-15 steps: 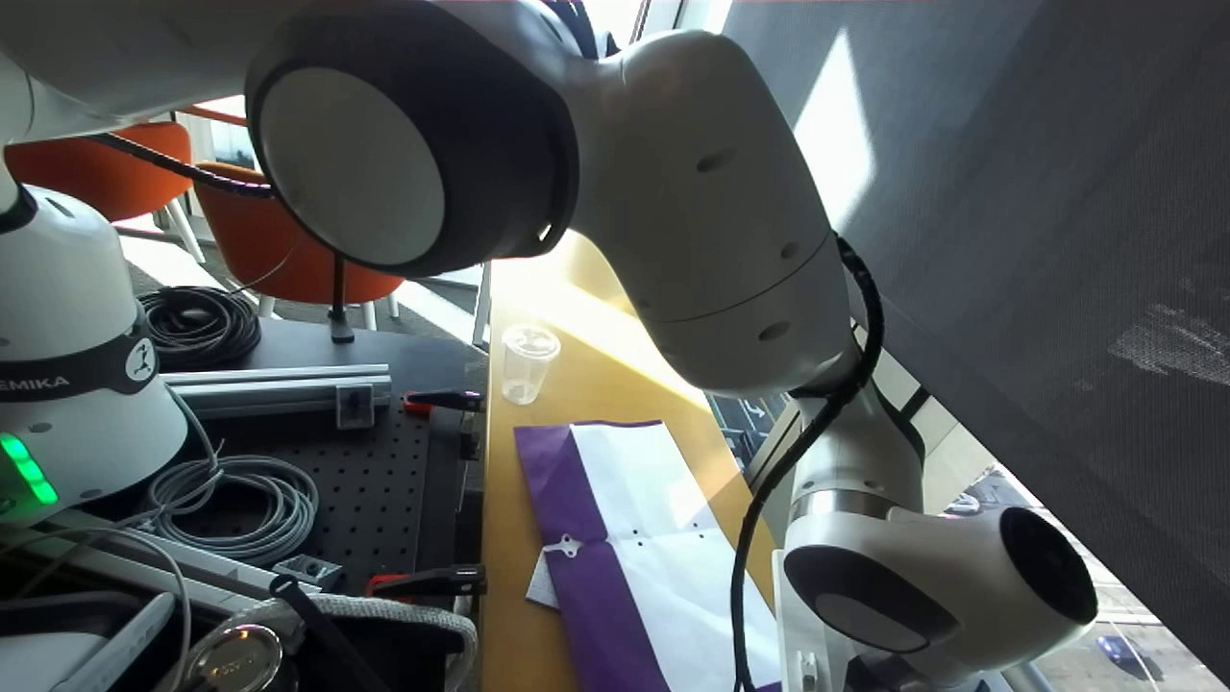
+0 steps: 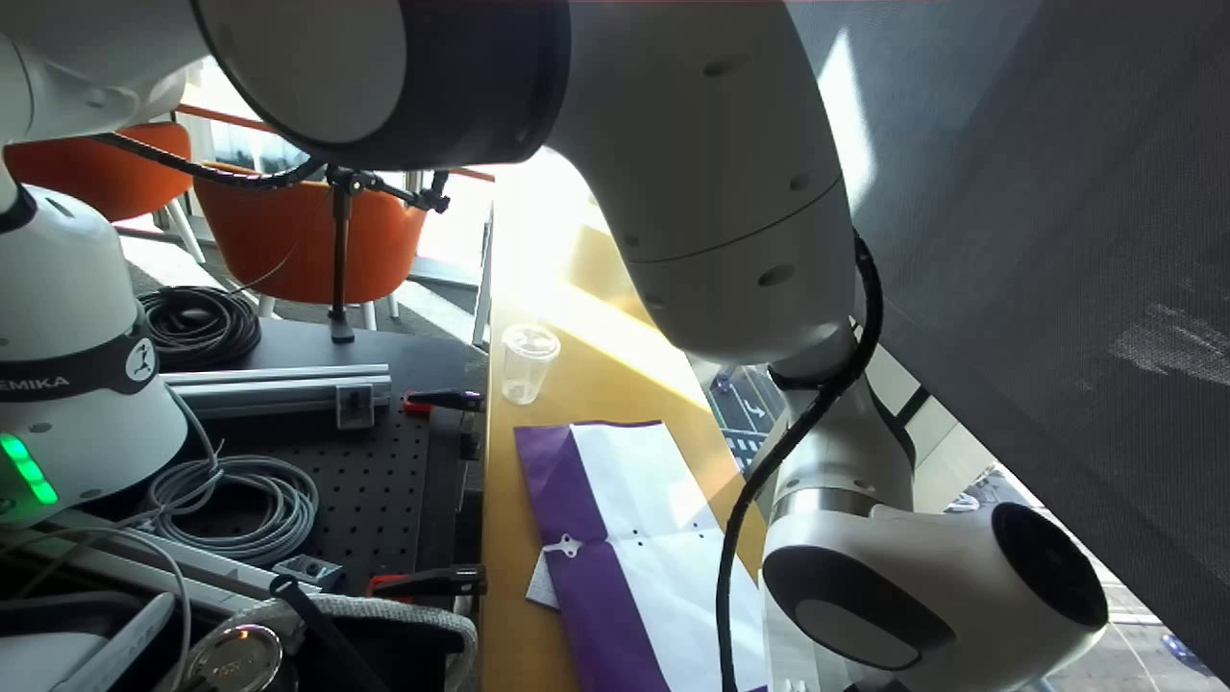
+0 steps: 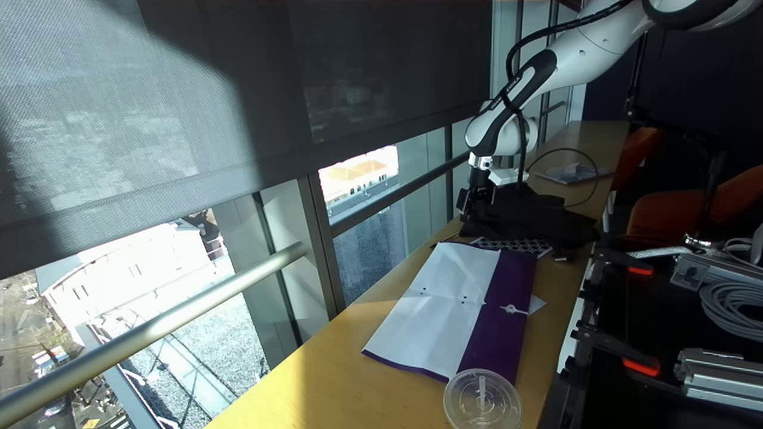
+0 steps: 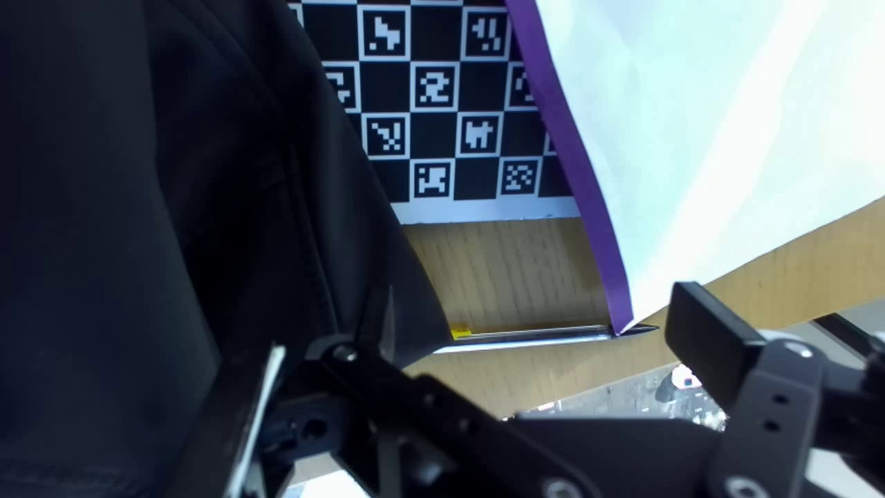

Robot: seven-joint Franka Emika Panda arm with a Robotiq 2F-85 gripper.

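Note:
My gripper stands open above the table in the wrist view, with nothing held between its fingers. A slim pen (image 4: 539,336) lies on the wood, appearing between the two fingertips; its left end runs up to a black cloth or bag. Its dark tip pokes past the corner of a purple-and-white sheet (image 4: 705,149). In exterior view 2 the gripper (image 3: 473,206) is down at the table's window side, beside the black cloth (image 3: 533,214). How high the fingers are over the pen, I cannot tell. Exterior view 1 does not show the fingers.
A checkered marker board (image 4: 435,133) lies partly under the cloth and the sheet. At the sheet's opposite end stands a clear lidded cup (image 2: 528,367). A metal rail (image 3: 164,329) and windows border the table. Bare wood (image 3: 322,379) shows beside the sheet.
In exterior view 1 the arm's elbow has risen and the wrist has shifted slightly left. The sheet and the cup have not moved.

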